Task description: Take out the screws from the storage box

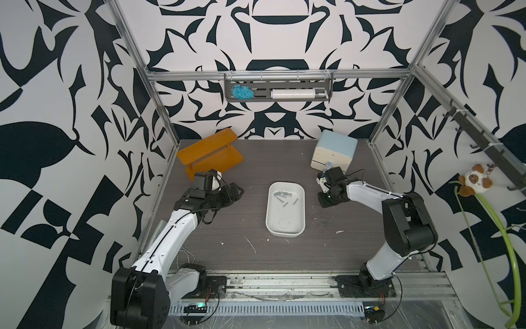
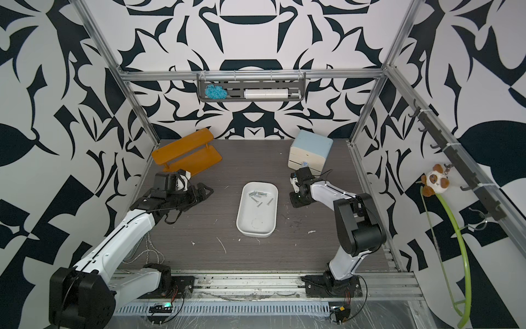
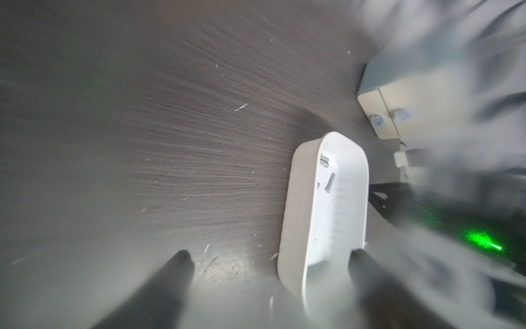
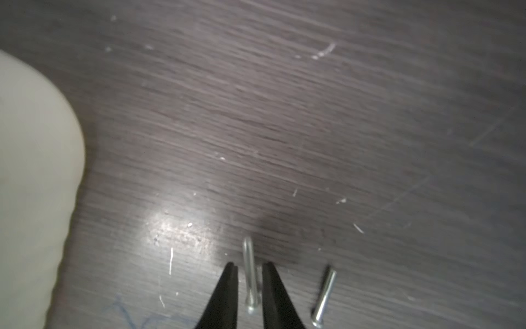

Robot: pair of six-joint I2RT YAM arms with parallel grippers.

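Several silvery screws lie in the far half of the white storage box at mid-table. In the right wrist view, my right gripper is over the bare table beside the box, its fingers parted. One screw shows between those fingers with a gap on either side; whether it touches the table I cannot tell. Another screw lies on the table just to its right. My left gripper stands open and empty to the left of the box.
A blue and cream drawer cabinet stands at the back right, close behind my right arm. An orange rack is at the back left. Bare table separates them.
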